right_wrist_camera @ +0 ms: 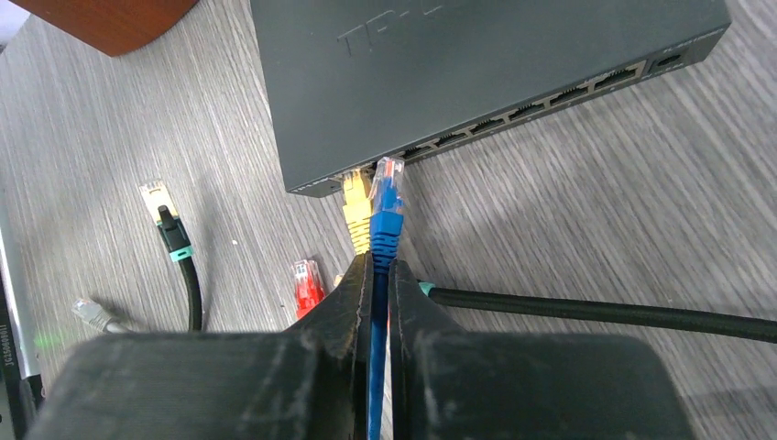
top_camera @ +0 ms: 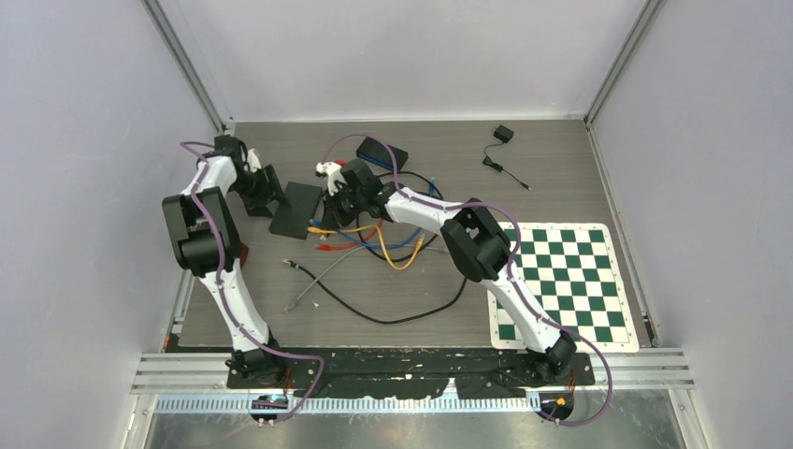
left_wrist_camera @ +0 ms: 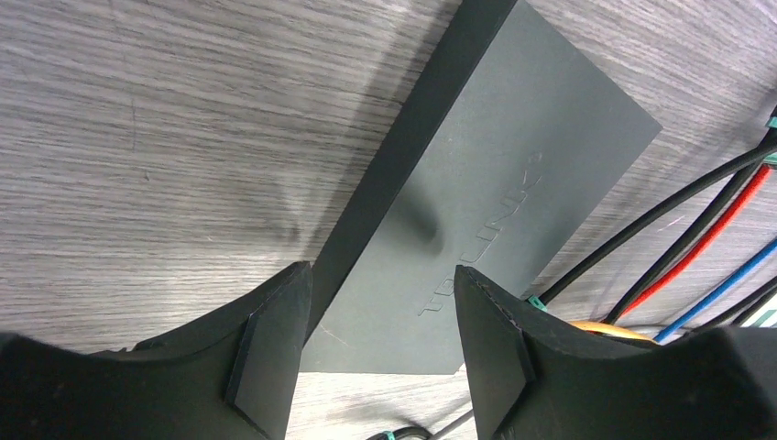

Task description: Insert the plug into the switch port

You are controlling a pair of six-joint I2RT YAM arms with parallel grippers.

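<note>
The dark grey switch [right_wrist_camera: 495, 64] has its row of ports facing down in the right wrist view; a yellow plug [right_wrist_camera: 357, 211] sits at its left-end ports. My right gripper is shut on a blue cable, whose plug [right_wrist_camera: 387, 206] points up at the port row just right of the yellow one; whether its tip is inside cannot be told. My left gripper is open above the switch's top [left_wrist_camera: 476, 183] at the left side of the table, nothing between its fingers.
Loose red [right_wrist_camera: 308, 289], black [right_wrist_camera: 170, 229] and grey plugs lie nearby, with tangled cables at the centre. A checkerboard [top_camera: 561, 285] lies at right, a power adapter [top_camera: 502, 133] at back right. A black box [top_camera: 382, 150] stands at the back.
</note>
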